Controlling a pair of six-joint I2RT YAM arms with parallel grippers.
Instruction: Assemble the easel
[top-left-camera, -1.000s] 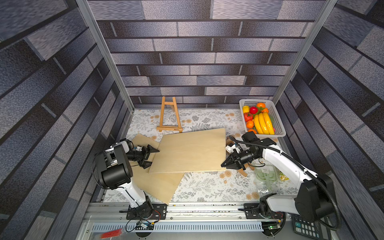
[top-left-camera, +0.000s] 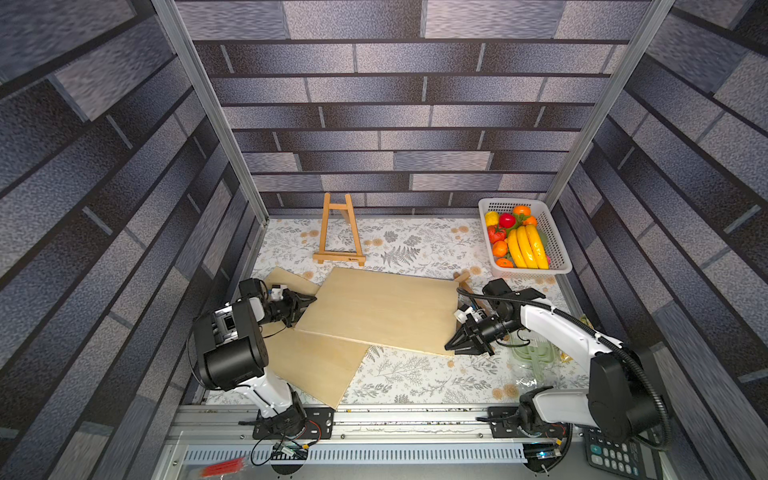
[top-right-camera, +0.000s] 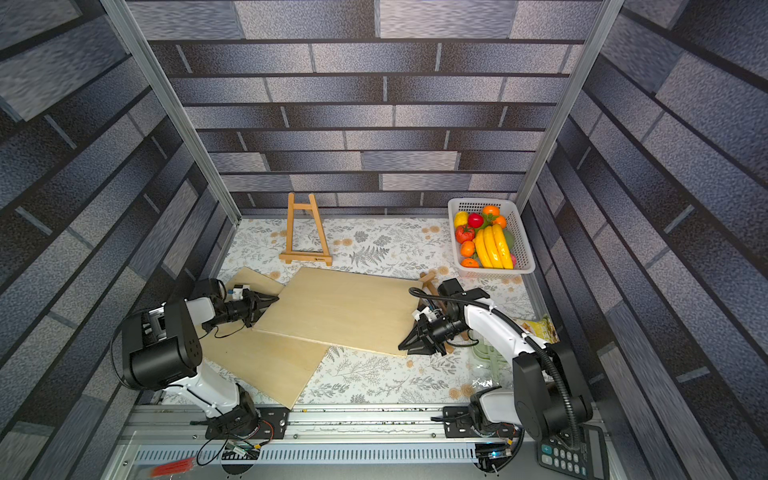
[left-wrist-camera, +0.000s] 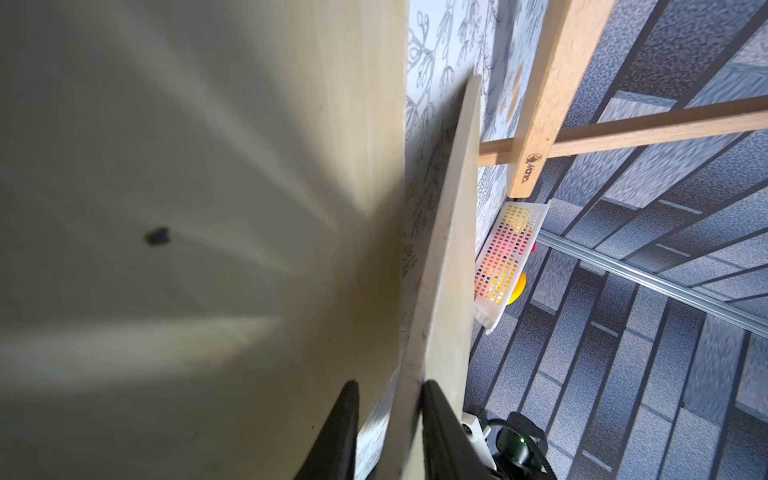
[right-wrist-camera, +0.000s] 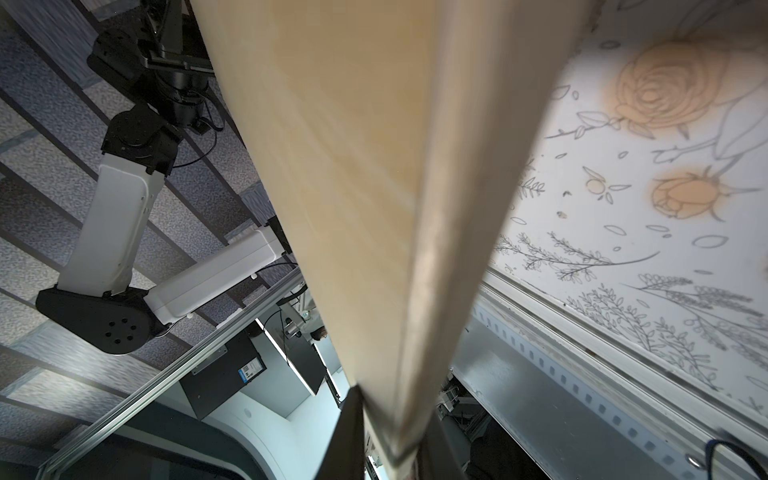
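A thin plywood board (top-left-camera: 384, 304) lies across the middle of the table, its left part over a second board (top-left-camera: 320, 369). At its left edge is my left gripper (top-left-camera: 307, 307); in the left wrist view the board's edge (left-wrist-camera: 436, 272) runs between its fingers, one close against the board and a gap showing at the other. My right gripper (top-left-camera: 454, 349) has its fingers around the board's near right corner. A small wooden easel (top-left-camera: 340, 257) stands upright at the back left. Another wooden piece (top-right-camera: 429, 279) lies partly hidden behind my right gripper.
A basket (top-left-camera: 560, 257) of fruit stands at the back right. By the right arm are a green-lidded container (top-left-camera: 534, 352) and a yellow packet (top-right-camera: 537, 329). Patterned tabletop (top-left-camera: 416, 376) is clear in front of the upper board.
The upper board's right side has come lower and nearer the front, with my right gripper. The left gripper's fingers have drawn closer together around the left edge.
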